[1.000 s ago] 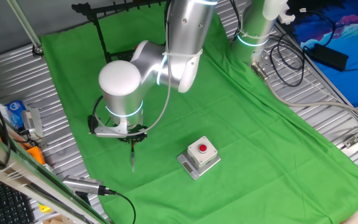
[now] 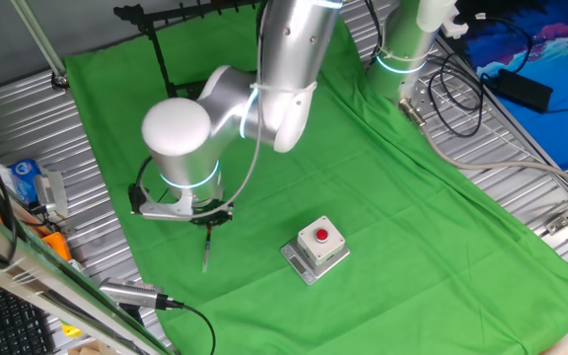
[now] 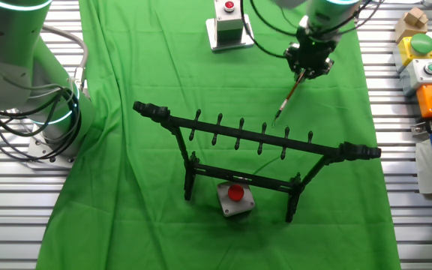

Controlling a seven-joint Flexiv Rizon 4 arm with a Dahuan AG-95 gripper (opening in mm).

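My gripper [image 3: 303, 72] hangs over the green cloth, shut on a slim brush-like stick [image 3: 291, 92]. The stick is reddish above with a pale, dark-ended lower part; in the second exterior view it slants down to the left. In exterior view 1 the gripper [image 2: 209, 219] sits below the white arm head, with the stick [image 2: 206, 251] pointing down and its tip apart from other objects. Fine detail of the fingers is hidden by the dark mount. A black rack [image 3: 261, 136] with several small dark pegs along its bar stands clear of the gripper.
A white box with a red button [image 2: 321, 236] rests on a metal plate right of the stick. Another red button [image 3: 235, 193] is beneath the rack. Several button boxes [image 3: 421, 46] line the table's side. The cloth's front right is bare.
The arm head and gripper have shifted left and slightly toward the front in exterior view 1, the stick staying in the gripper. The button box and rack have not moved.
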